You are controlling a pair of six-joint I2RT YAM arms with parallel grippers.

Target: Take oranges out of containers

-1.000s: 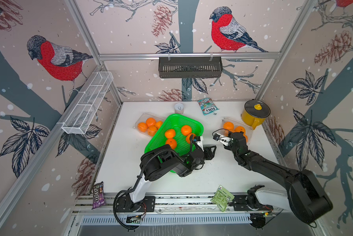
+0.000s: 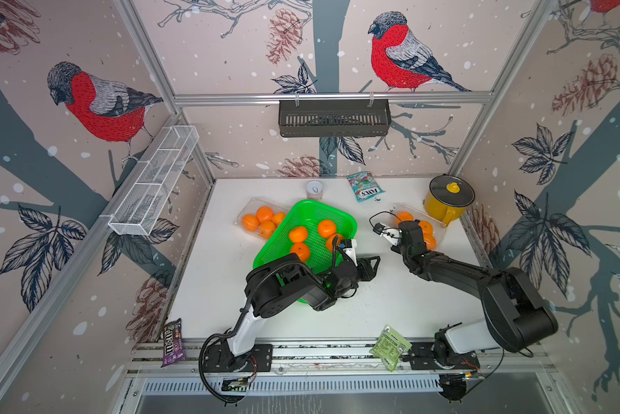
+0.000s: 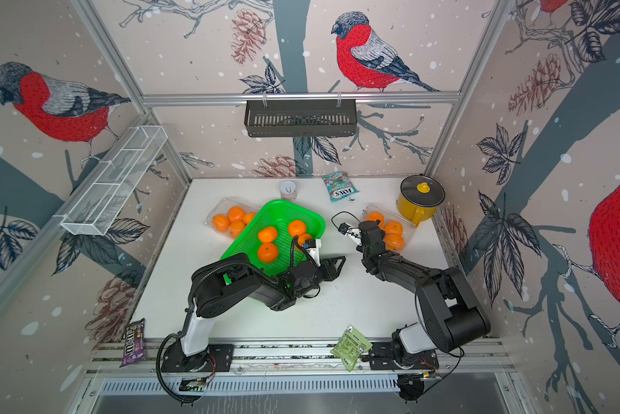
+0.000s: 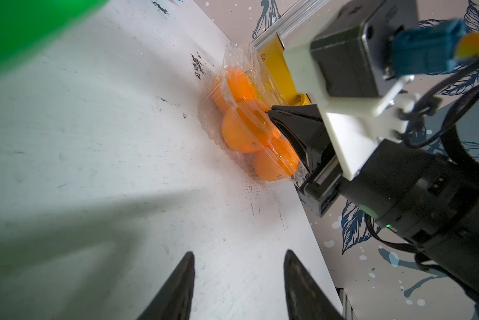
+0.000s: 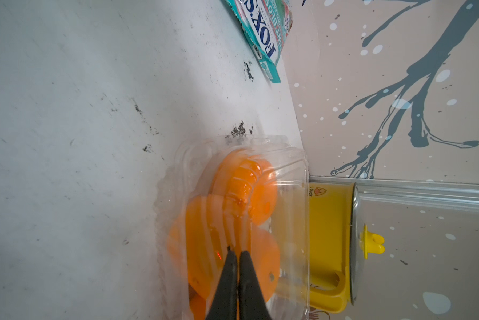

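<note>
A clear plastic container [image 5: 196, 144] with several oranges [image 5: 218, 234] stands on the right of the table. Right at it is my right gripper, its fingers together in front of the container's wall; nothing shows between them. A second clear container [image 2: 238, 219] with several oranges [image 2: 250, 222] sits at the left. Between the two lies a green basket [image 2: 351, 219] holding several oranges [image 2: 298, 234]. My left gripper hovers over the table by the basket's right side, fingers apart and only bare table in the gap.
Behind the right container stands a yellow pot [image 2: 437, 207] with a dark lid. A Fox's packet [image 2: 365, 186] and a small cup [image 2: 314, 189] lie at the back. Free table stretches between the basket and the right container. A green packet [image 2: 390, 347] lies at the front edge.
The right arm has swung a little leftward and its gripper has shifted slightly back along the right container. Its fingers have just closed at that container's wall without getting hold of anything. My left arm stands almost where it was.
</note>
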